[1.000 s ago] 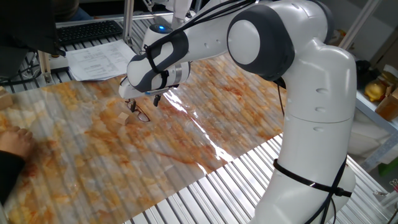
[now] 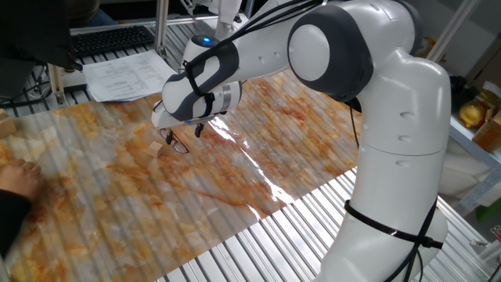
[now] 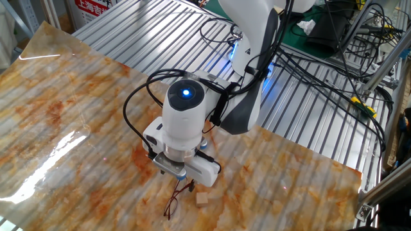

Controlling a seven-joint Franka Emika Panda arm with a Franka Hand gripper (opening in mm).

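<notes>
A pair of thin dark-framed glasses (image 2: 180, 146) lies on the marbled tabletop, with a small wooden block (image 2: 155, 149) close beside it. Just over the glasses is my gripper (image 2: 184, 132), pointing down, its two dark fingers spread apart. In exterior view 2 the gripper (image 3: 177, 179) hides part of the glasses (image 3: 171, 206), whose near end reaches out from beneath it. The block (image 3: 201, 198) rests to the right of the glasses there. No object shows held between the fingers; whether either one touches the frame is unclear.
Papers (image 2: 127, 76) and a keyboard (image 2: 112, 41) lie beyond the board. A person's hand (image 2: 22, 178) rests at the left edge, near another wooden piece (image 2: 6, 124). Much of the marbled board (image 2: 117, 211) is bare.
My gripper has come down slightly towards the glasses, its fingers still apart. The glasses, the block and the person's hand look unmoved.
</notes>
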